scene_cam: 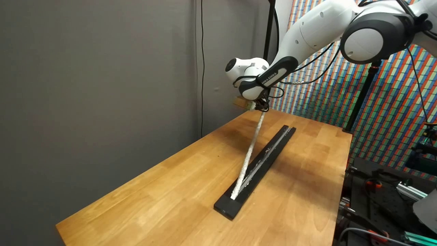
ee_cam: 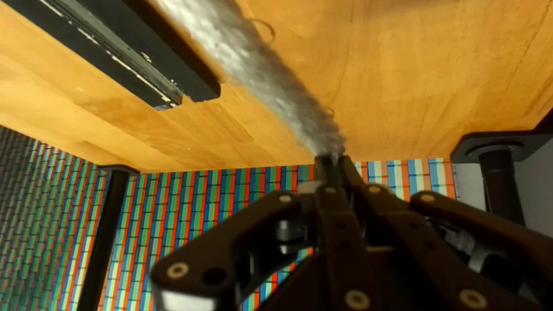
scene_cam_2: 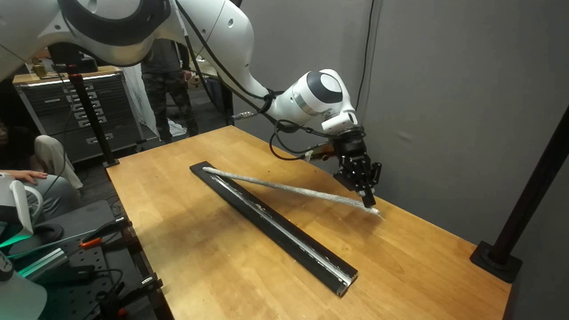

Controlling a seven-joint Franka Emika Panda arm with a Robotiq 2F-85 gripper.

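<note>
A whitish rope point(scene_cam: 250, 151) runs nearly straight from one end of a black grooved bar point(scene_cam_2: 272, 219) up to my gripper point(scene_cam_2: 370, 202). Its near end sits at the bar's closed end, while the other end is raised above the table. The wrist view shows my gripper shut on the rope point(ee_cam: 269, 77), close to that raised end. Along the bar point(ee_cam: 124, 49) a pale groove lies open, and most of the rope is apart from it, off to one side. In exterior view 1 the arm hides the fingertips.
The wooden table point(scene_cam: 164, 192) is otherwise clear around the bar. A grey wall point(scene_cam_2: 453, 133) stands close behind the arm, and a black post point(scene_cam_2: 506, 229) rises from a table corner. Clamps and tools lie beyond the table's other side.
</note>
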